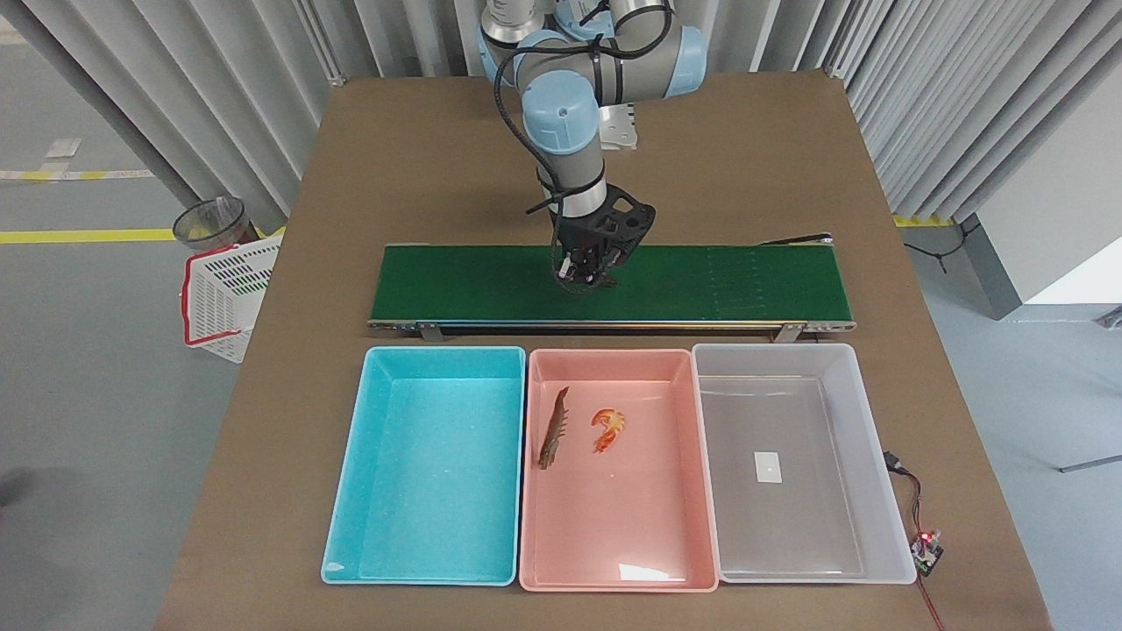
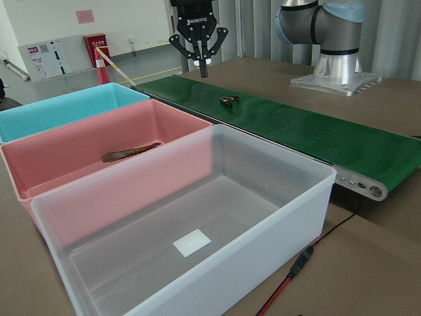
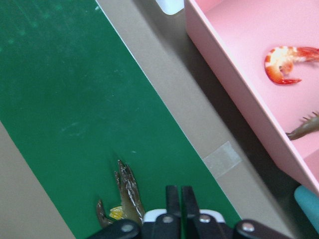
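My gripper (image 1: 576,272) is over the green conveyor belt (image 1: 715,284). In the wrist view its black fingers (image 3: 173,201) are together, nothing visible between them. Just beside them lies a dark grey shrimp (image 3: 128,191) with a small yellow patch, also on the belt in the left view (image 2: 227,100), below and right of the raised gripper (image 2: 200,56). The pink tray (image 1: 621,526) holds an orange-and-white shrimp (image 1: 610,426) and a long grey-brown shrimp-like item (image 1: 554,431).
A blue tray (image 1: 421,473) stands left of the pink one and an empty translucent tray (image 1: 799,526) right of it, in front of the belt. A cable with a small board (image 1: 926,552) lies at the right. The table behind the belt is clear.
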